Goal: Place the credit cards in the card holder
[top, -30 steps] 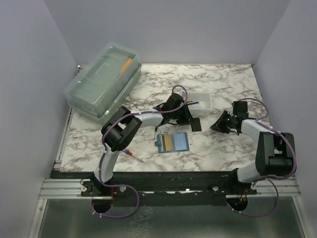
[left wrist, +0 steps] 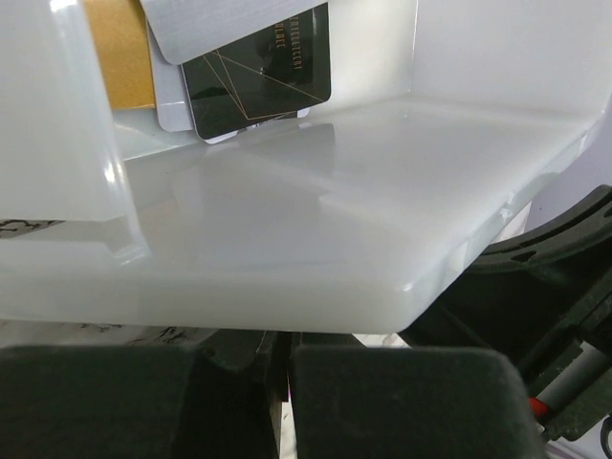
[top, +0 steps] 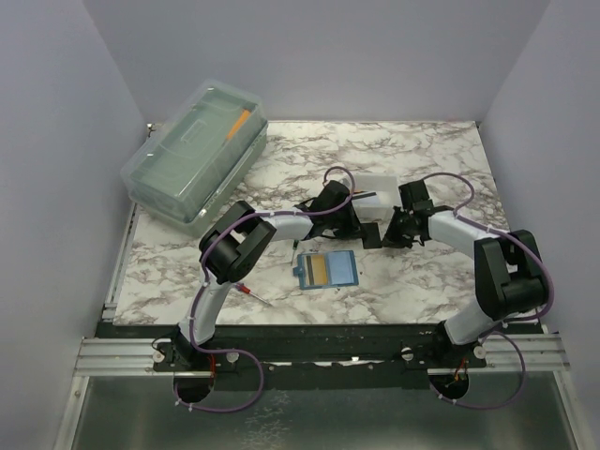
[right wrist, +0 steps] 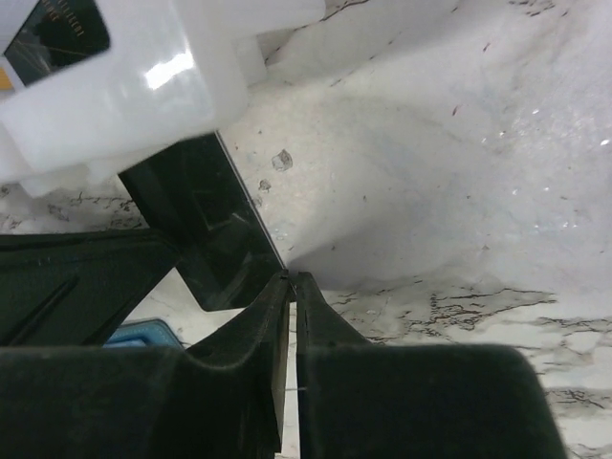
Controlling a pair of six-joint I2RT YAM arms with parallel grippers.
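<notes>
A black card [top: 372, 235] lies flat on the table; in the right wrist view the white bin hides its upper end. The tips of my right gripper are together beside its lower right corner, with the card outside them. My left gripper [top: 360, 232] is at the card's other side, its finger [right wrist: 86, 277] overlapping that edge from above. Its fingers look shut, though the bin rim hides their tips in the left wrist view. The card holder [top: 344, 268], blue with a tan section, lies on the table nearer the arms.
Just behind the card stands a white bin [top: 383, 181], overhanging my left fingers in the left wrist view. Inside are a black gold-lined card [left wrist: 263, 81] and other cards. A large lidded box [top: 192, 155] stands far left, and a red-tipped pen [top: 250, 293] lies front left. Front right is clear.
My right gripper has moved left and up to the black card. The left gripper has shifted slightly. The card lies about where it was.
</notes>
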